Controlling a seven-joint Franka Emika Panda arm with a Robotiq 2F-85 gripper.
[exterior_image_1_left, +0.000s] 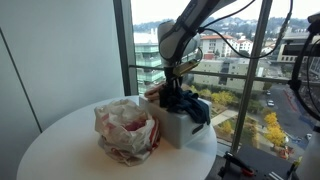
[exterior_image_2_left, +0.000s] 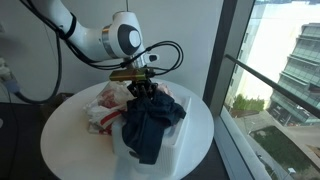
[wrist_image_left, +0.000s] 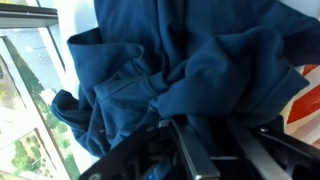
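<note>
A dark navy cloth garment lies bunched over the top of a white box. In the second exterior view the cloth hangs down over the side of the box. My gripper points down into the upper folds. The wrist view is mostly filled by the cloth; dark fingers press among its folds at the bottom. Cloth hides the fingertips, so how wide they stand and whether fabric is held between them does not show.
A crumpled white and red plastic bag stands beside the box on the round white table. Large windows rise close behind the box. The left side of the table is clear.
</note>
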